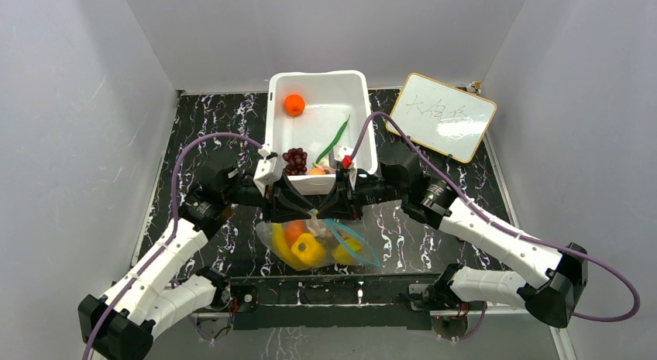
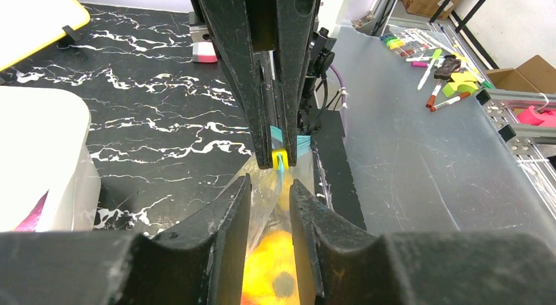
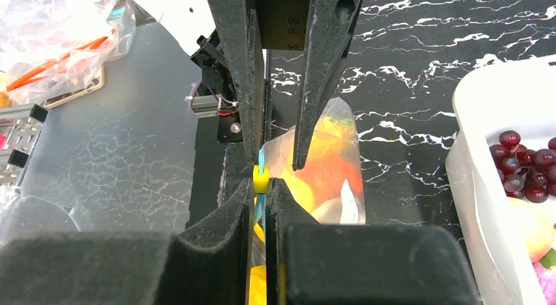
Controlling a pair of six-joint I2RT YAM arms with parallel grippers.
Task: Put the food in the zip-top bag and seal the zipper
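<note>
A clear zip top bag (image 1: 265, 238) hangs below the two grippers, holding a yellow pepper (image 1: 308, 252), a banana (image 1: 282, 247) and other orange and yellow food. Along its mouth runs a blue zipper strip (image 1: 358, 245). The yellow zipper slider (image 2: 280, 159) sits at the tips of my right gripper, which is shut on it. My left gripper faces it from the other side, its fingers parted around the line of the strip. From the right wrist view, one left finger (image 3: 251, 138) comes close to the slider; whether it touches, I cannot tell.
Behind the grippers stands a white bin (image 1: 277, 147) with an orange (image 1: 294, 105), grapes (image 1: 295, 160), a green pepper (image 1: 334, 140) and other food. A whiteboard (image 1: 442, 116) lies at the back right. Dark marbled tabletop is clear on both sides.
</note>
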